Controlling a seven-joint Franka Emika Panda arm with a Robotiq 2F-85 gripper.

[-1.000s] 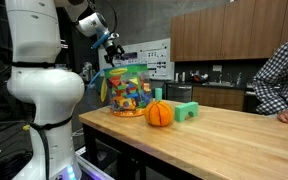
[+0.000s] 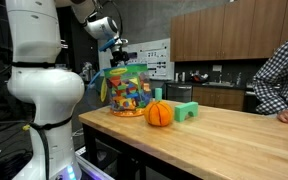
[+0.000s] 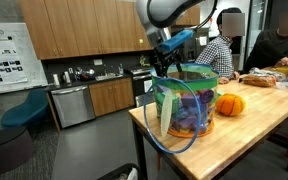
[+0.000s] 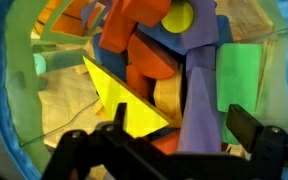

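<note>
A clear tub with a green band near its top (image 2: pixel 129 74) stands on the table, filled with colourful blocks. My gripper is open over this tub, nothing between its fingers. In the wrist view a yellow triangular block (image 4: pixel 129 97) lies just beyond the fingers, toward the left finger. A purple block (image 4: pixel 197 115) lies below the gap, with a green block (image 4: pixel 238 78) beside it near the right finger. Red and orange pieces (image 4: pixel 150 56) are heaped farther up. In exterior view 2 a blue handle (image 3: pixel 170 151) hangs down the tub's side.
An orange pumpkin (image 2: pixel 159 113) sits close beside the tub. A green block (image 2: pixel 186 110) and a green upright piece (image 2: pixel 158 93) stand behind it. The table's right part (image 2: pixel 244 137) is bare. People are at the table's far side.
The upper arm and gripper have shifted a little to the right in exterior view 1, remaining above the tub. The tub, pumpkin and green block on the table have not moved.
</note>
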